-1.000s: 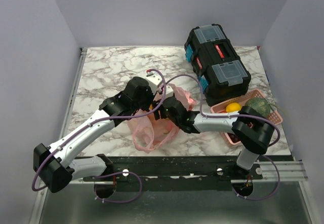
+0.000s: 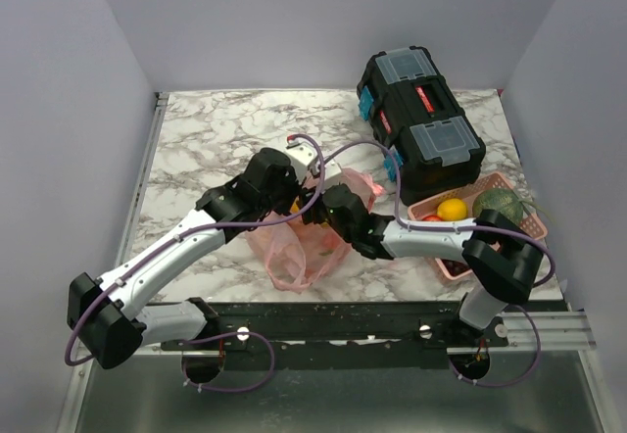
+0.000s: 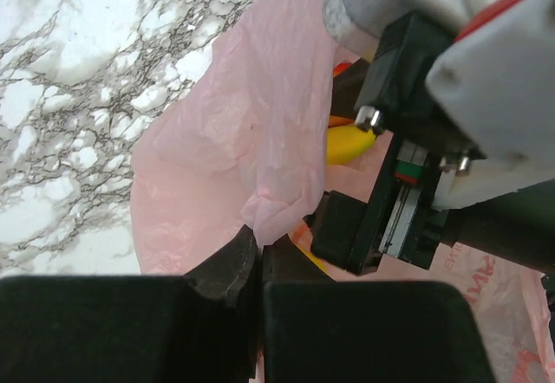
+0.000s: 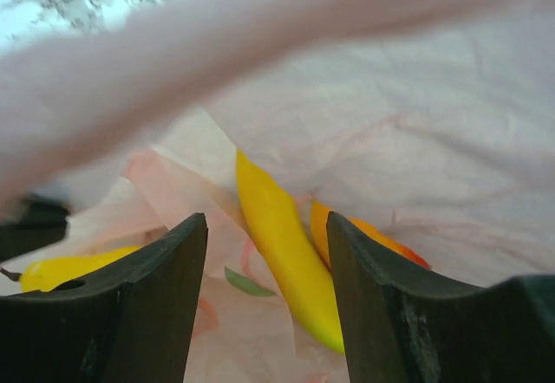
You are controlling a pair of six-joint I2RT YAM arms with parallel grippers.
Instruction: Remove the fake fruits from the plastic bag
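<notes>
A translucent pink plastic bag [image 2: 294, 266] lies mid-table, with yellow and orange fruits inside. My left gripper is shut at the bag's gathered edge, pink plastic running down to its fingertips. My right gripper reaches into the bag, its fingers apart, over a long yellow banana [image 4: 277, 236]. An orange fruit [image 4: 373, 237] lies beside the banana, and another yellow fruit [image 4: 69, 270] is at lower left. The bag partly hides the fruits, and the arms cover much of it from above.
A pink basket [image 2: 534, 225] at the right holds a watermelon [image 2: 498, 201], a lemon [image 2: 452, 209] and other fruits. A black toolbox [image 2: 421, 120] stands behind it. The table's back left is clear.
The right arm's body has shifted, now reaching farther right at the elbow than about a second ago. The left arm has hardly moved.
</notes>
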